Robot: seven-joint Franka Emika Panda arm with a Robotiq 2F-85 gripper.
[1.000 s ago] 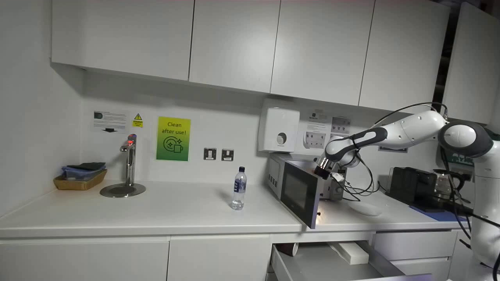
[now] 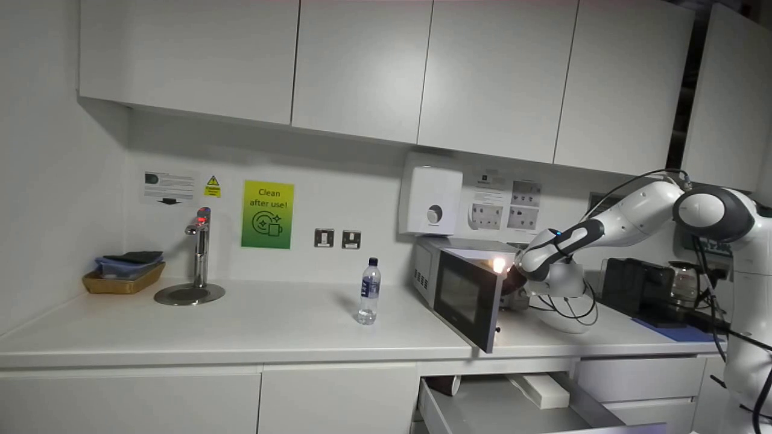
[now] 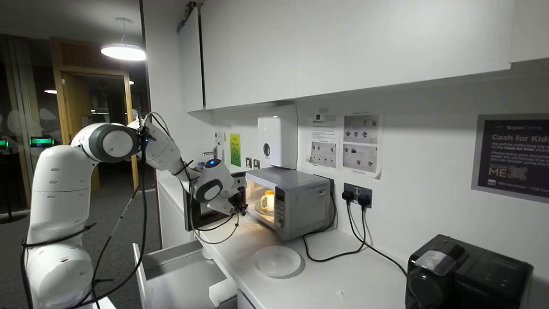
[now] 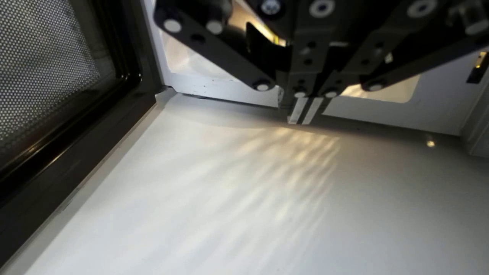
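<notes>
My gripper is shut in the wrist view, its two fingers side by side with nothing showing between them. It stands just in front of the lit opening of the silver microwave point(image 3: 309, 206), above the counter. The microwave door point(image 2: 461, 298) is swung open, and its dark perforated inner face point(image 4: 41, 68) fills the left of the wrist view. A yellow and white mug point(image 3: 268, 201) sits inside the microwave in exterior view 2. In exterior view 1 the door and the arm hide the fingertips.
A white plate point(image 3: 276, 260) lies on the counter before the microwave. Below, an open drawer point(image 2: 492, 412) holds a white box point(image 2: 540, 391). A water bottle point(image 2: 369, 292) stands left of the door. Cables point(image 3: 335, 257) run along the wall, and a black coffee machine point(image 3: 463, 275) is farther along.
The gripper end of my arm has lowered and turned, coming in behind the open door at the microwave's front. The door has swung slightly to the right in exterior view 1.
</notes>
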